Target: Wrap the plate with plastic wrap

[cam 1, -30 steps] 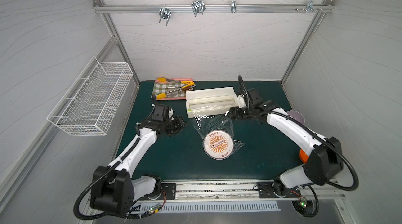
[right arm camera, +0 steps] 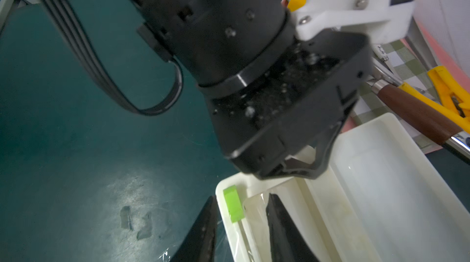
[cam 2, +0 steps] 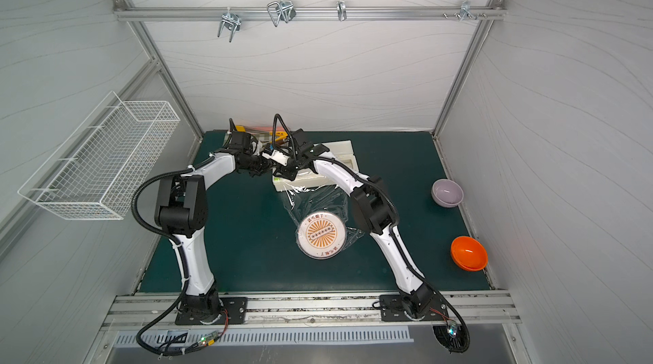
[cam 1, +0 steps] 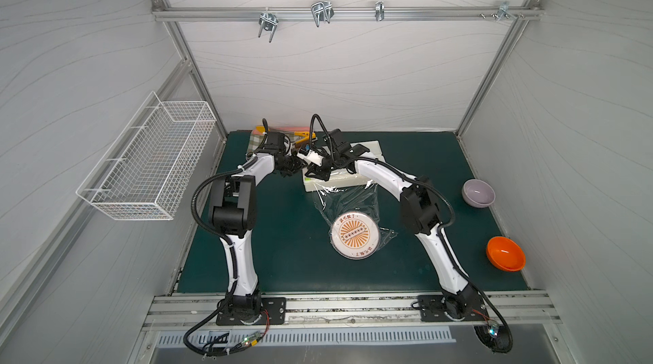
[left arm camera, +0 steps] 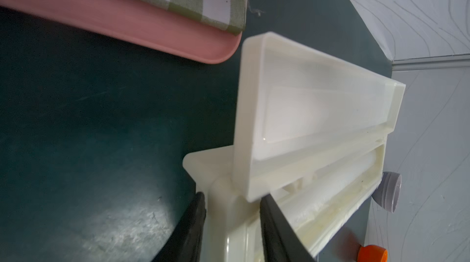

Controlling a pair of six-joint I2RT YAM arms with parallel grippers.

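Observation:
The white plate (cam 1: 354,234) with its orange sunburst print lies on the table, clear plastic wrap (cam 1: 381,238) around it. A sheet of that wrap runs back to the white wrap box (cam 1: 367,177), whose lid (left arm camera: 323,100) stands open. At the box's left end my left gripper is open, its fingers (left arm camera: 195,222) either side of the box's end corner; contact cannot be told. My right gripper is open over the box's front left corner, by the green slider (right arm camera: 233,204), close to the left gripper. Nothing shows held in either.
Behind the left gripper sits a pink tray (left arm camera: 215,53) with a checked cloth and yellow-handled tools. A lilac bowl (cam 1: 479,193) and an orange bowl (cam 1: 505,253) stand at the right edge. The front left of the table is clear.
My left gripper has gone back to the box's left end. My right gripper has swept leftward across the box from its right end. Plate, wrap and box appear unmoved.

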